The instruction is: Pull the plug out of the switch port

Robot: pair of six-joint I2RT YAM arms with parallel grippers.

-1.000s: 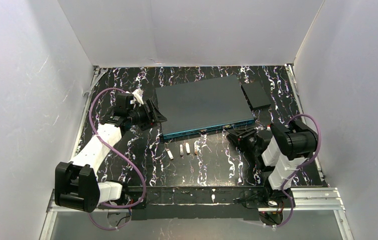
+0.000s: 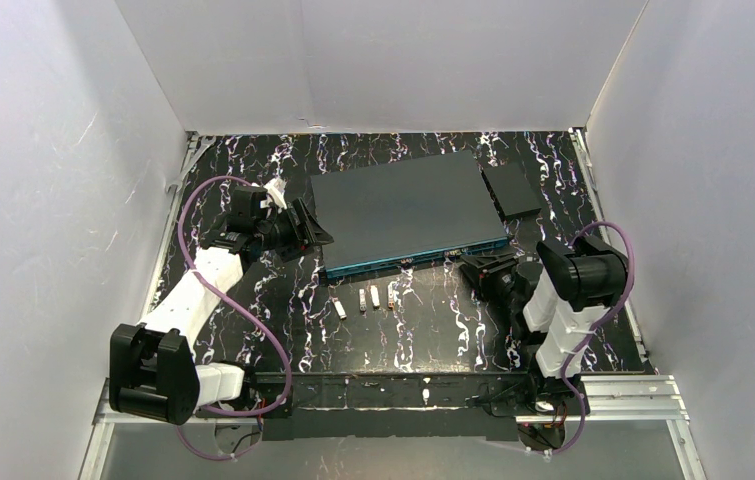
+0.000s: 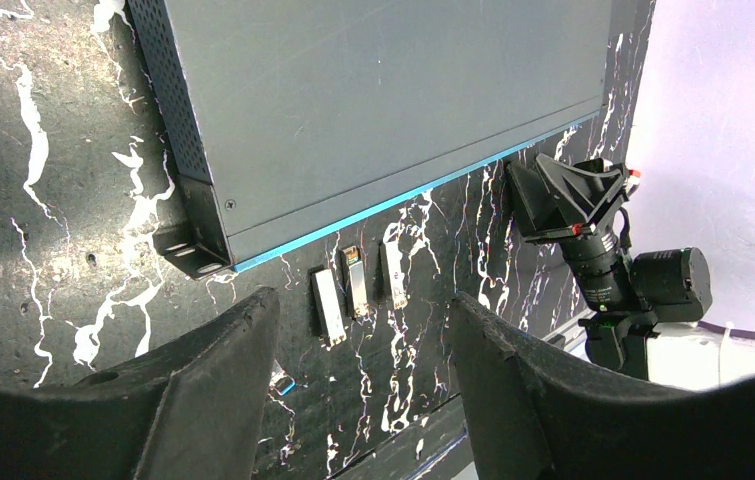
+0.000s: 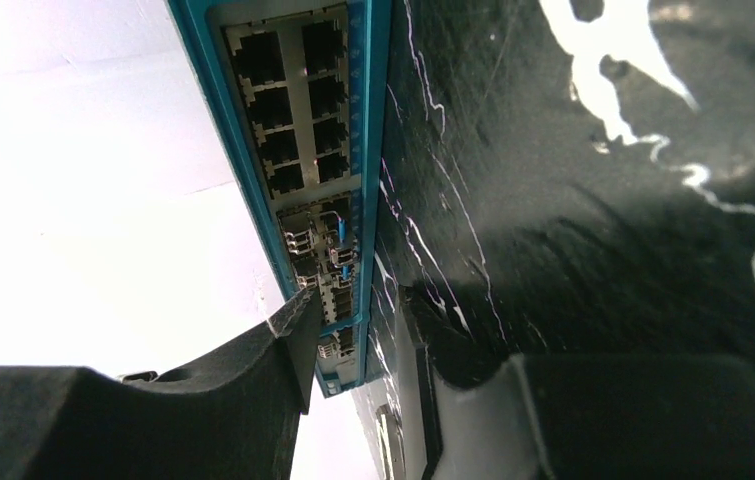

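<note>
The dark flat switch (image 2: pixel 408 205) lies at mid table, its blue-edged port face turned to the front. In the right wrist view, that port face (image 4: pixel 283 110) shows empty sockets above, and metal plugs with blue latches (image 4: pixel 342 230) sit in the ports lower down. My right gripper is partly open close to the port face, with nothing seen gripped between its fingers; one finger (image 4: pixel 298 345) overlaps the lower ports. My left gripper stands open and empty by the switch's left end, above the table.
Several small loose modules (image 2: pixel 375 296) lie on the marbled table in front of the switch. A black box (image 2: pixel 511 190) rests against its right side. The front right of the table has free room, and light walls enclose the sides and back.
My right gripper has shifted slightly to the right and towards the switch in the top view. The left arm, the switch and the loose modules look unmoved.
</note>
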